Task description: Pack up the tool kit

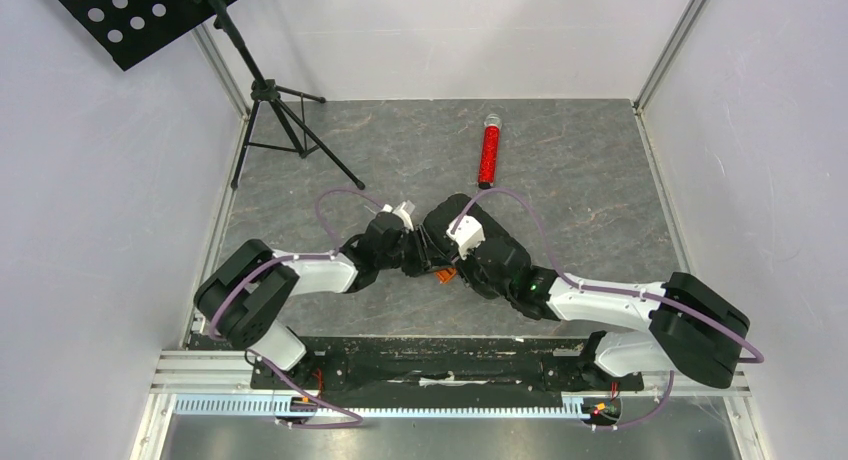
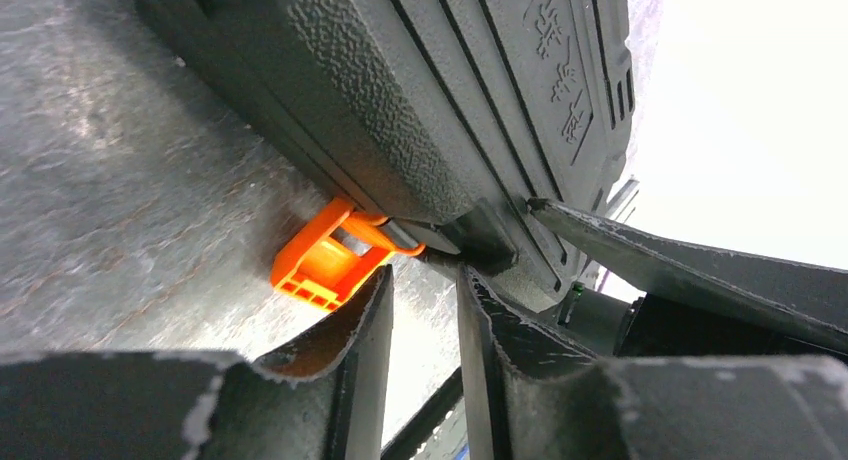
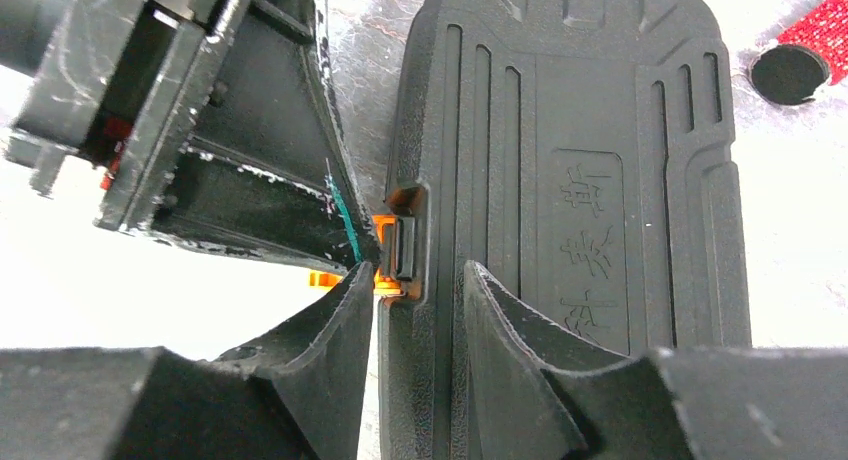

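Note:
The black tool case (image 1: pixel 450 212) lies closed at the centre, with its orange latch (image 1: pixel 443 276) on the near side; in the left wrist view the latch (image 2: pixel 325 260) sticks out from the case's edge. My left gripper is just beside the latch, its fingers part open with nothing visible between them. My right gripper is over the case lid (image 3: pixel 580 210) at the latch recess, fingers part open; the left gripper's housing is right beside it in the right wrist view.
A red cylinder (image 1: pixel 489 155) lies behind the case. A black tripod stand (image 1: pixel 285 115) stands at the back left. The floor to the right of the case is clear.

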